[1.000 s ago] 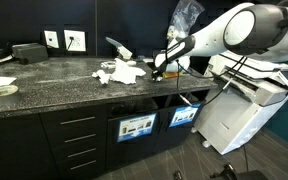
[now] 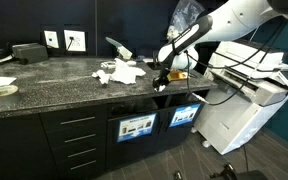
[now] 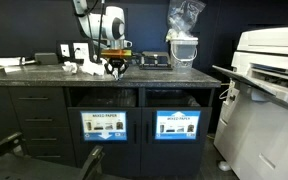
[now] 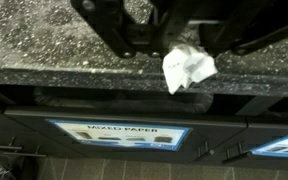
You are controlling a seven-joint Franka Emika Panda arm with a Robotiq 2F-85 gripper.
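A crumpled piece of white paper [image 4: 189, 67] is pinched between the fingertips of my gripper, which is shut on it. In the wrist view the paper hangs over the counter's front edge, with a dark open slot [image 4: 124, 98] beyond and below. The first exterior view has my gripper [image 2: 158, 86] low at the front edge of the dark speckled counter [image 2: 64, 90]. From the second exterior view, the gripper [image 3: 116, 68] is above the left open compartment [image 3: 102, 97], whose door carries a blue-and-white "MIXED PAPER" sign [image 3: 104, 125].
More crumpled white paper [image 2: 122, 72] lies on the counter left of the gripper. A tape roll [image 2: 4, 92] sits farther left. A second labelled compartment [image 3: 178, 99] is to the right, and a white machine [image 3: 264, 125] stands beyond the counter's end.
The arm has brought my gripper forward from farther back over the counter to its front edge. The paper pile and other counter items look unmoved.
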